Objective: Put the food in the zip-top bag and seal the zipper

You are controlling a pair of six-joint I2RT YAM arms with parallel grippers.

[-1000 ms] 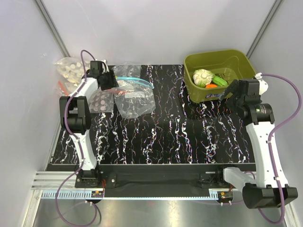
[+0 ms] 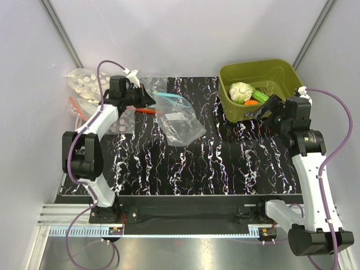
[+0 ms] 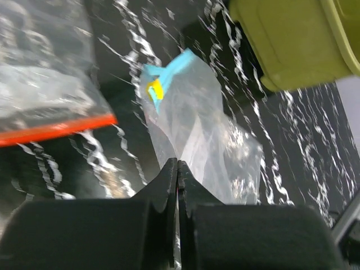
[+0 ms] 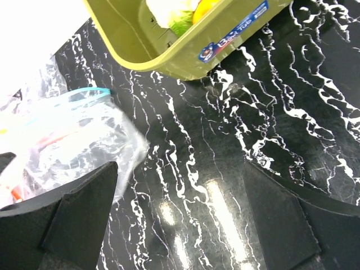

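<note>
In the top view, a clear zip top bag (image 2: 181, 129) with a blue zipper strip sits left of the middle of the table. My left gripper (image 2: 149, 102) is shut at its left corner; in the left wrist view the bag's film (image 3: 194, 129) runs to the joined fingertips, a thin edge pinched there. The food rests in the green bin: a pale cabbage-like vegetable (image 2: 241, 91), a green vegetable (image 2: 260, 96) and an orange item (image 2: 251, 102). By the bin's front right corner, my right gripper (image 2: 269, 107) stands open and empty.
The green bin (image 2: 229, 108) occupies the back right. Other plastic bags lie at the back left, among them a red-edged bag (image 3: 56, 130) and a bag with round spots (image 2: 89, 84). The front and middle of the black, white-veined table (image 2: 197, 169) are bare.
My left gripper has moved to the right, and the clear bag has shifted right with its corner, turning and bunching somewhat. The right arm has barely moved; the food stays put.
</note>
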